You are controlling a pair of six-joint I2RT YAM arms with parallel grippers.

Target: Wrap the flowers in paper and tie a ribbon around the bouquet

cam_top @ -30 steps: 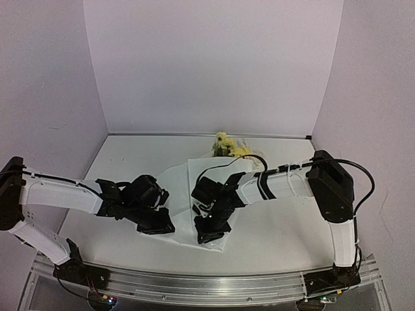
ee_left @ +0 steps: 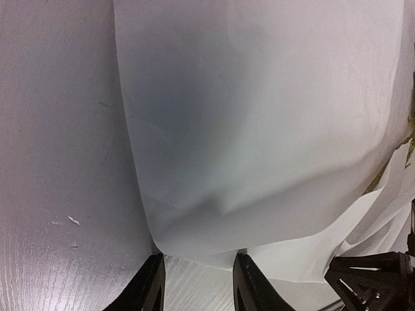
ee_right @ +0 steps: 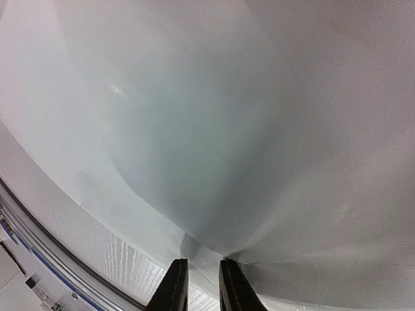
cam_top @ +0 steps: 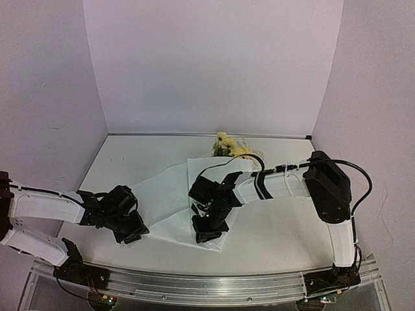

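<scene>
The bouquet of yellow fake flowers (cam_top: 224, 144) lies at the back of the table, its blooms beyond the upper edge of the white wrapping paper (cam_top: 161, 190). Some stems show between the paper's folds. At the paper's lower left edge is my left gripper (cam_top: 133, 238). In its wrist view the fingers (ee_left: 152, 285) stand apart near the paper's edge, with nothing gripped between them. My right gripper (cam_top: 209, 238) is low over the lower end of the paper. Its fingers (ee_right: 172, 288) are parted by a narrower gap, close to a crease; contact with the paper is unclear.
A metal rail (cam_top: 214, 285) runs along the table's front edge. White walls stand at the back and both sides. The table (cam_top: 282, 223) is bare to the right of the paper, beneath the right forearm.
My left gripper has moved left, off the middle of the paper to its left edge, uncovering more of the sheet. The right arm has shifted only slightly; the flowers have not moved.
</scene>
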